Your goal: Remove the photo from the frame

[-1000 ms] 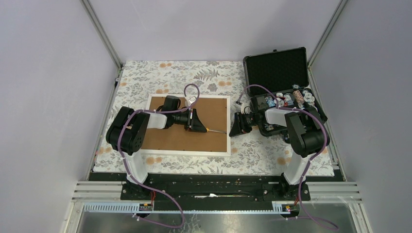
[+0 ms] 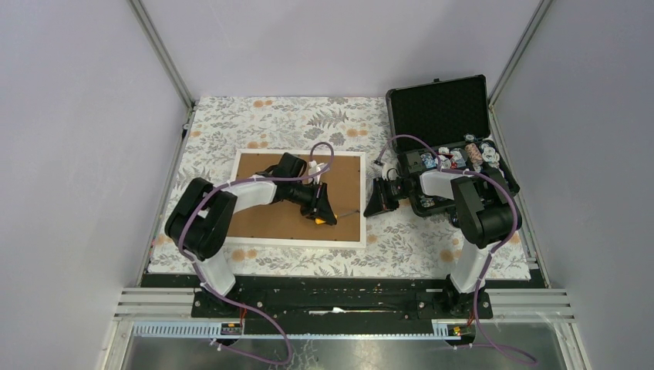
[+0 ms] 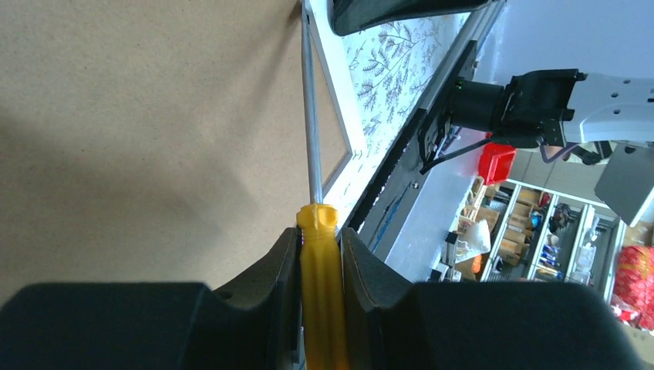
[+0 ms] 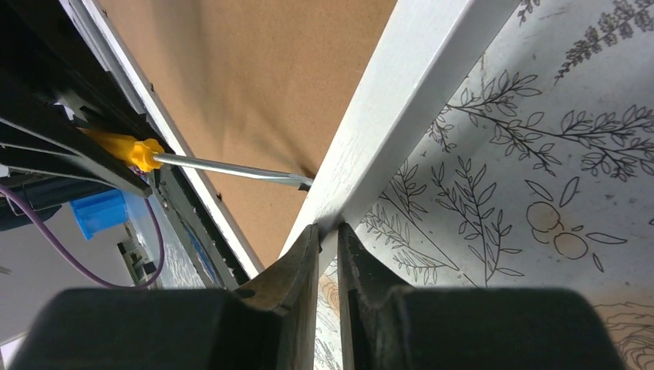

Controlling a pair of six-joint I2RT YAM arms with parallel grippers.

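Observation:
The frame (image 2: 308, 243) lies back side up, its brown backing board (image 2: 262, 223) bordered by a white rim. My left gripper, above the board's right part, has its fingers on both sides of the yellow handle of a screwdriver (image 3: 324, 293). The metal shaft slants to the inner edge of the right rim, and its tip meets a small dark tab (image 4: 306, 184). My right gripper is shut on the white right rim (image 4: 378, 116) near that spot. The photo itself is hidden under the board.
An open black case (image 2: 439, 112) with several items stands at the back right, behind the right arm. Patterned cloth (image 2: 324, 123) covers the table; its strip behind the frame is clear.
The left gripper has moved right and toward the front, and its wrist has turned. More of the yellow handle shows from above. The right arm and the frame have stayed put.

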